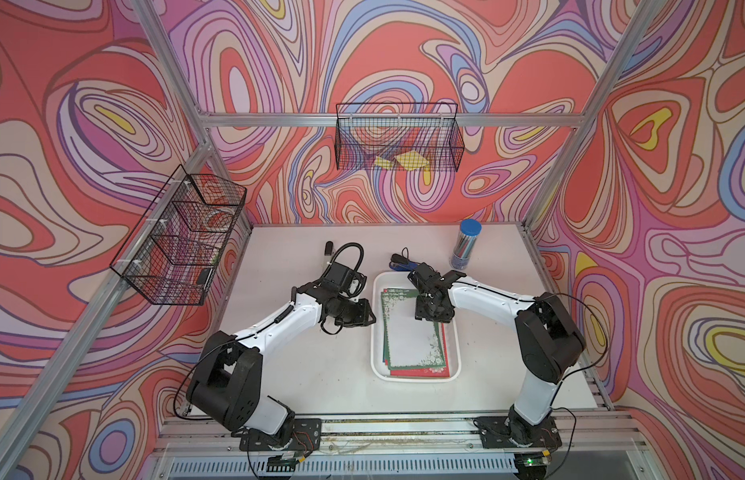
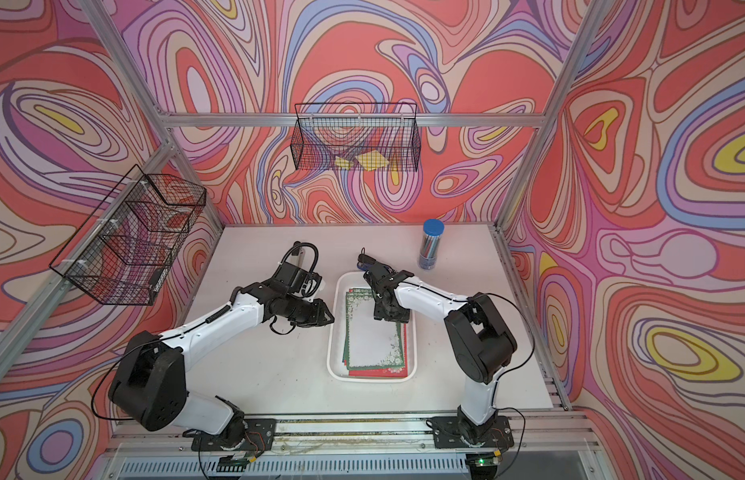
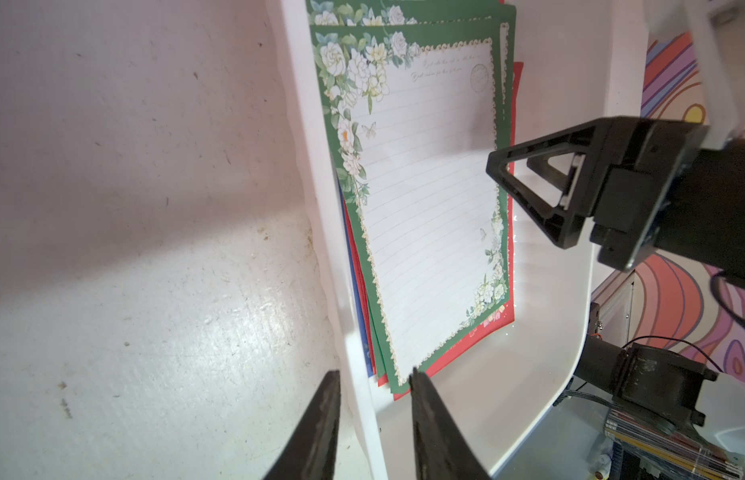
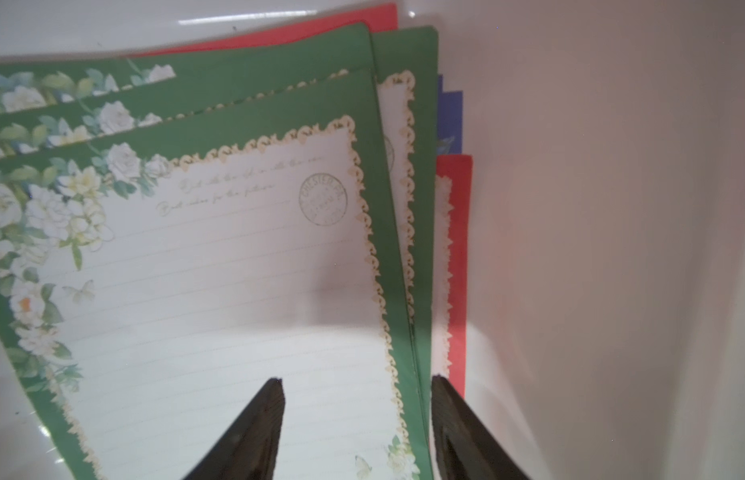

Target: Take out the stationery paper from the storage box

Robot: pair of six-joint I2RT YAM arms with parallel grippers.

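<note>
The white storage box (image 1: 374, 344) lies on the table with its wall running between the fingers of my left gripper, which is shut on its left rim. Inside is a pile of stationery paper (image 3: 428, 200): green-bordered lined sheets with white flowers on top, red and blue ones showing beneath their edges. Over the right part of the pile hovers my right gripper, its fingers parted, one above the top sheet and the other by its right edge. No paper is visibly pinched there. The exact height above the sheets is hard to judge.
Behind the box lie a dark blue-black item (image 1: 403, 262) and a blue-lidded clear canister (image 1: 465, 244). A black-handled item (image 1: 328, 249) rests behind the left arm. Wire baskets (image 1: 399, 140) hang at the back and left. Table space is bare at left front and right.
</note>
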